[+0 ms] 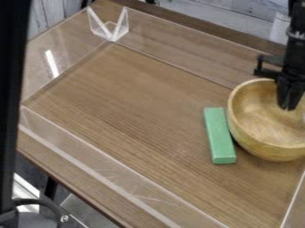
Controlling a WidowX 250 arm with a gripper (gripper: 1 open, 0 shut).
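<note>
My black gripper (pixel 284 87) is at the right edge of the camera view, partly out of frame, its fingertips down at the inside of a round wooden bowl (pixel 268 125). It looks shut; whether anything is between its fingers is hard to see. The bowl stands on the wooden table, tan and empty as far as visible. Just left of it lies a long green block (pixel 218 135).
The table (pixel 125 120) is bare across its middle and left, with clear strips along its edges. A clear plastic piece (pixel 107 27) sits at the far back left corner. Dark equipment borders the left side.
</note>
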